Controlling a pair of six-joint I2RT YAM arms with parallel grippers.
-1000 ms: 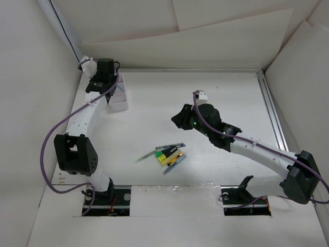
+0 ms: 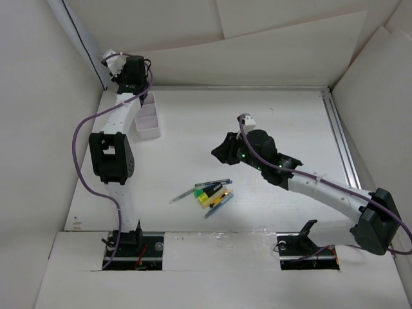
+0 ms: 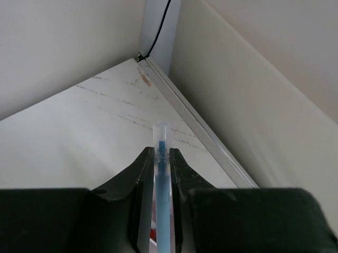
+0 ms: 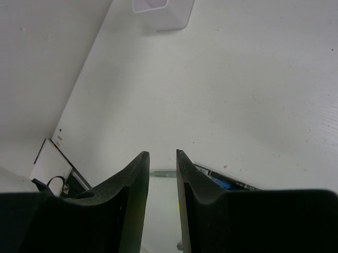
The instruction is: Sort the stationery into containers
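Note:
My left gripper is at the top-left corner of the table, over the white divided container (image 2: 148, 127); in the left wrist view a clear pen with a blue core (image 3: 162, 211) stands upright between its fingers. My right gripper stands open above the middle of the table. Below it in the top view lie pens (image 2: 212, 183), a green item (image 2: 198, 193), a yellow item (image 2: 203, 198) and other stationery. The container (image 4: 163, 13) also shows at the top of the right wrist view.
Pale walls surround the table on the left, back and right, with a metal rail (image 2: 244, 87) along the back. The right and centre-back of the white tabletop (image 2: 270, 109) are clear.
The right arm has moved slightly to the left, and the loose stationery looks unchanged.

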